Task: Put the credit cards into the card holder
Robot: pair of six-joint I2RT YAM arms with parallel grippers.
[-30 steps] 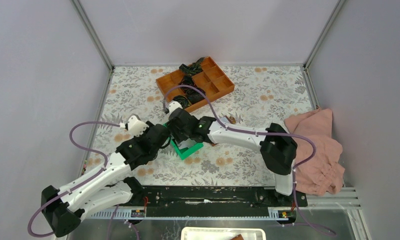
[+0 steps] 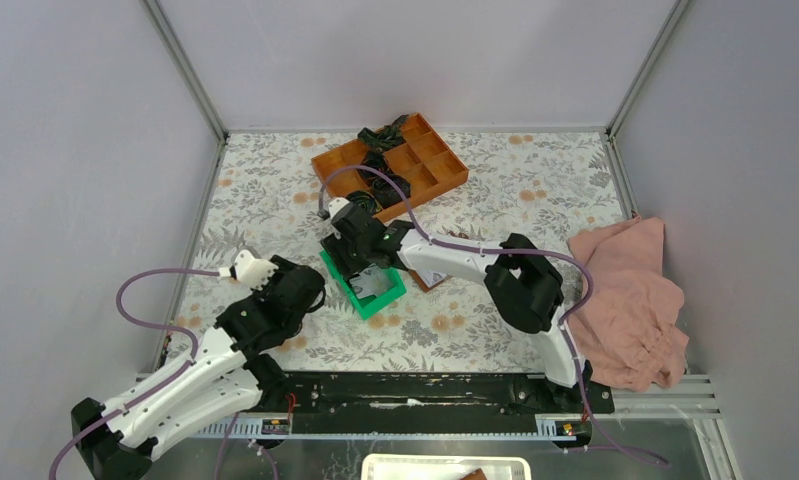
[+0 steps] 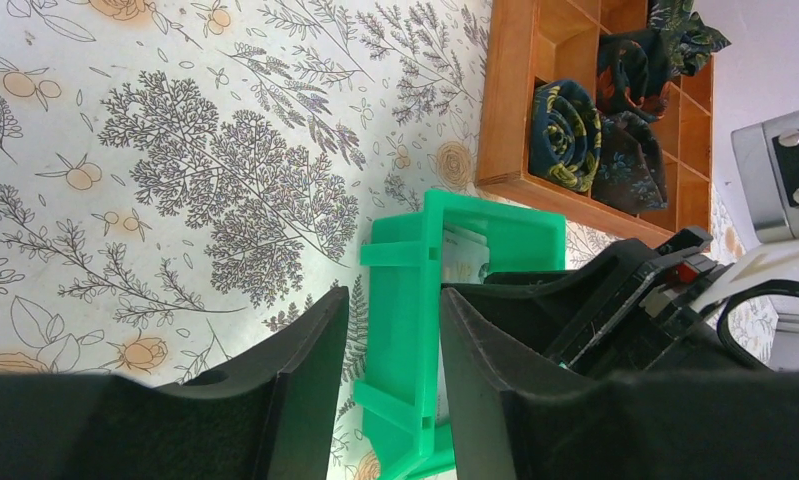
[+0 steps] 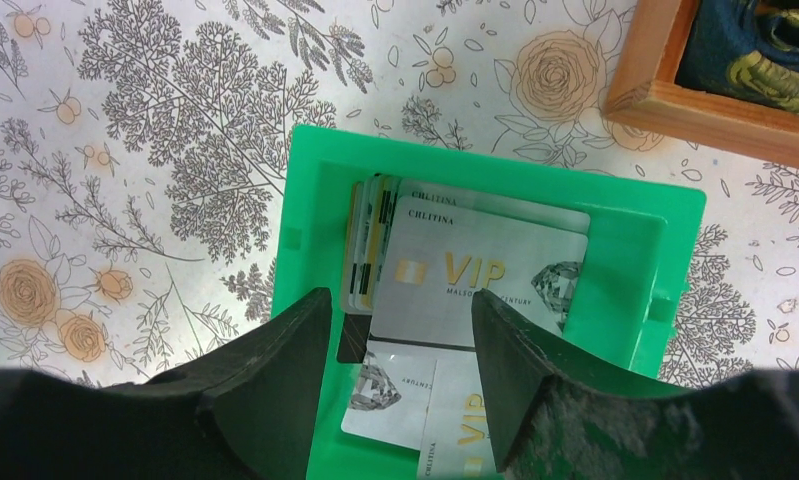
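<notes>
Several credit cards lie in a green basket (image 4: 495, 158). A grey VIP card (image 4: 440, 290) rests flat on top, and a row of cards (image 4: 363, 240) stands on edge along one inner wall. Over this basket my right gripper is open, its fingers apart above the cards with nothing gripped. In the left wrist view the basket's outer side (image 3: 395, 320) lies below my left gripper. That gripper's fingers are spread, nothing held between them. A brown item (image 2: 430, 278), perhaps the card holder, is half hidden under the right arm in the top view.
A wooden divided box (image 2: 440, 170) with rolled dark cloths stands behind the basket. Pink cloth (image 2: 630, 305) lies at the right. A white tray (image 2: 395, 470) sits at the front edge. The table's back right corner is clear.
My left arm has drawn back from the basket toward the left front. The right gripper has shifted slightly left over the basket, leaving more of the cards visible.
</notes>
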